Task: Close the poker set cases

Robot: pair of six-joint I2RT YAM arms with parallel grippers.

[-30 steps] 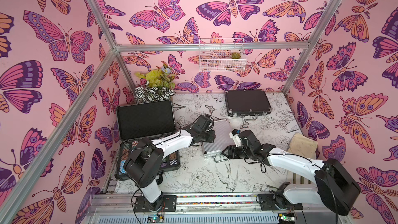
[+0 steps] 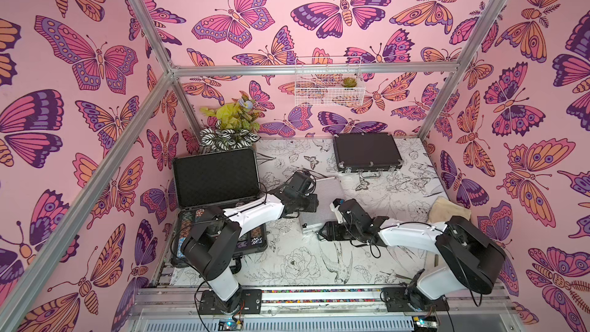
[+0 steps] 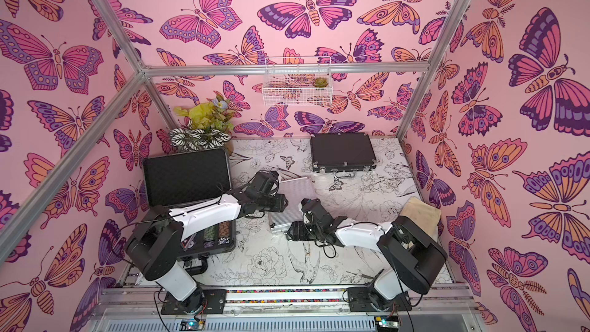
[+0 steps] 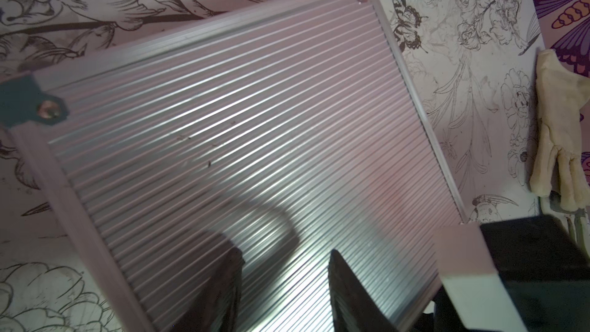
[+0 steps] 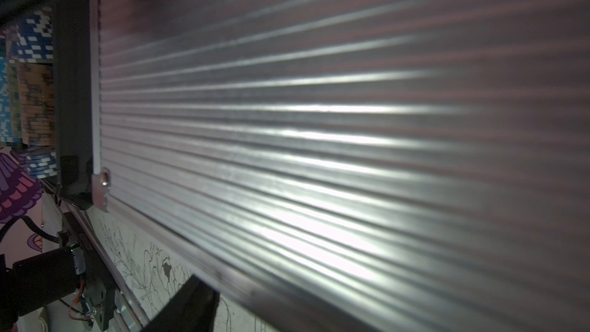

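Observation:
A silver ribbed case (image 2: 322,193) lies flat with its lid down in the middle of the table. My left gripper hovers over its lid, fingers apart, with nothing between the fingers. At the case's front edge is my right gripper (image 2: 324,233); in the right wrist view only one dark finger (image 5: 190,310) shows clearly, below the silver lid, so whether it is open or shut is unclear. A black case (image 2: 216,175) stands open at the left, lid raised, with chips (image 3: 209,233) inside. Another black case (image 2: 367,150) is closed at the back right.
A plant (image 2: 230,126) stands behind the open case. A beige glove (image 4: 559,135) lies at the right table edge. A white wire basket (image 2: 328,89) hangs on the back wall. The table front between the arms is clear.
My right arm has moved left along the front of the silver case, its gripper now covering more of the case's handle area. The left arm and the cases look unmoved.

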